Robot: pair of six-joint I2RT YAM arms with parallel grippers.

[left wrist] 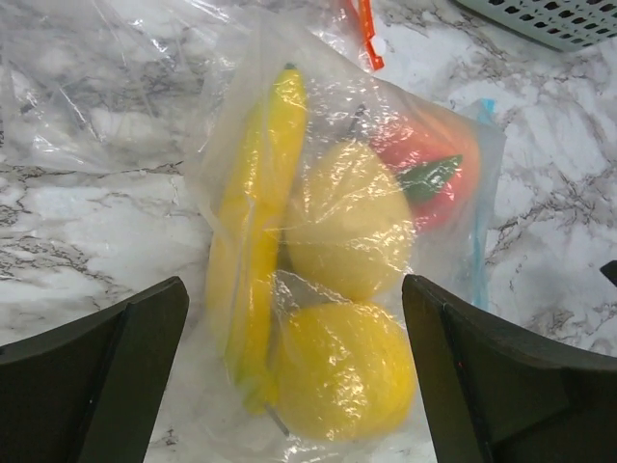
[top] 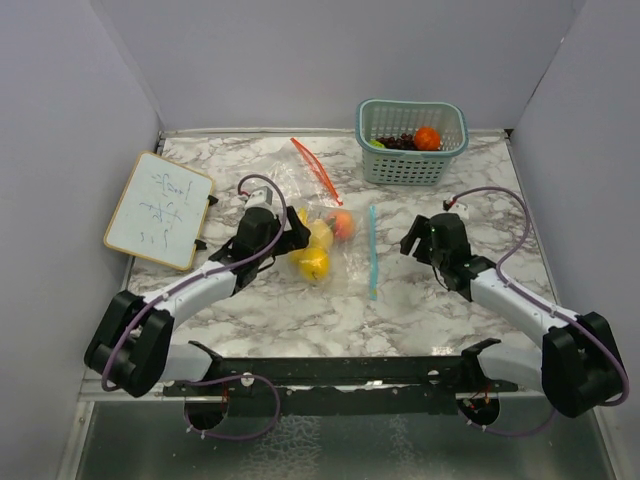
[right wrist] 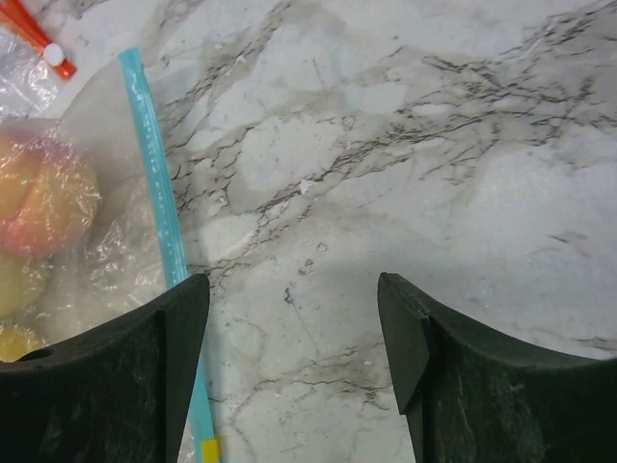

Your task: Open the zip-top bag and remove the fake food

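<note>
A clear zip bag [top: 355, 265] with a blue zip lies mid-table, holding a fake banana [left wrist: 255, 222], a pale yellow fruit [left wrist: 347, 217], a yellow fruit [top: 314, 264] and a red-orange fruit [top: 342, 224]. My left gripper [top: 285, 226] is open above the bag's left side, its fingers either side of the fruit in the left wrist view. My right gripper [top: 414, 239] is open over bare marble right of the blue zip [right wrist: 159, 183].
A green basket [top: 410, 172] with fruit stands at the back right. An empty bag with red zip [top: 318, 170] lies behind the bag. A whiteboard [top: 155, 210] lies at the left. The front and right are otherwise clear.
</note>
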